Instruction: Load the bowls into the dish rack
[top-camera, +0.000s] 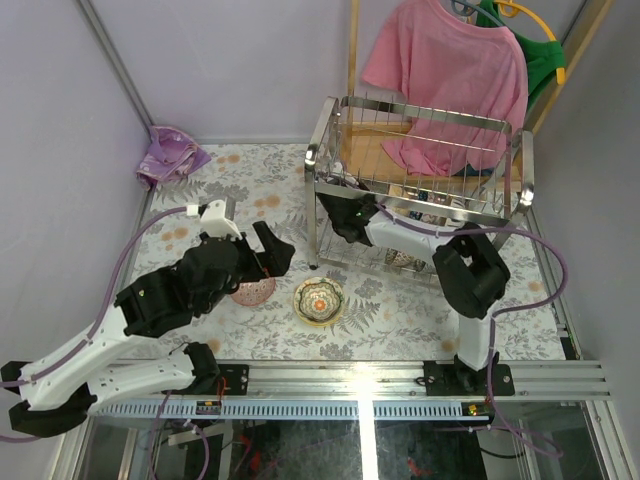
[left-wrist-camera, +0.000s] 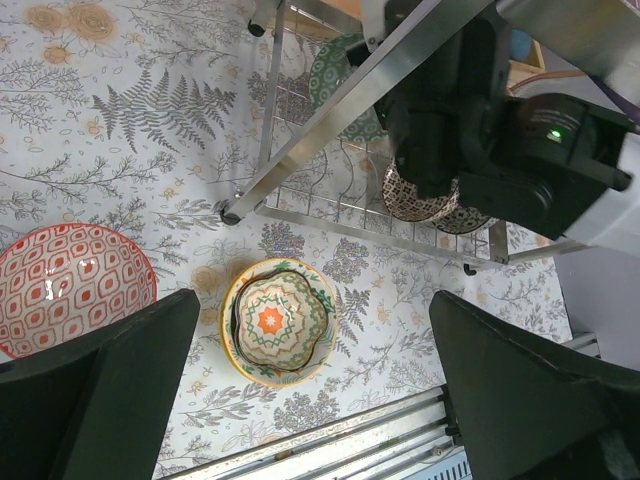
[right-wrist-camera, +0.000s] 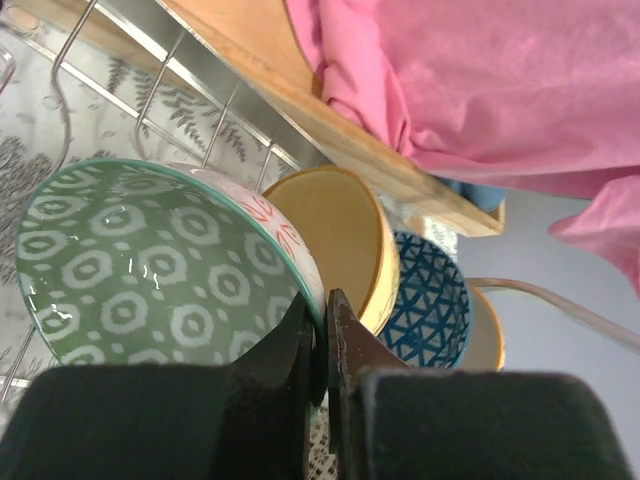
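Note:
In the right wrist view, my right gripper is shut on the rim of a green bowl with pale rings (right-wrist-camera: 150, 270). That bowl is tilted on its side inside the metal dish rack (top-camera: 310, 170), beside a row of bowls: a cream-yellow one (right-wrist-camera: 330, 220) and a blue patterned one (right-wrist-camera: 432, 300). On the tabletop stand a red patterned bowl (left-wrist-camera: 75, 285) and a small bowl with an orange flower (left-wrist-camera: 270, 318), nested in a yellow-rimmed one. My left gripper (top-camera: 275, 250) hangs open above the red bowl, empty.
The rack's upper tier and front bar overhang my right arm. Behind it hang a pink shirt (top-camera: 450, 60) and a wooden board (top-camera: 375, 155). A purple cloth bag (top-camera: 170, 155) lies at the back left. The table between the bag and the rack is clear.

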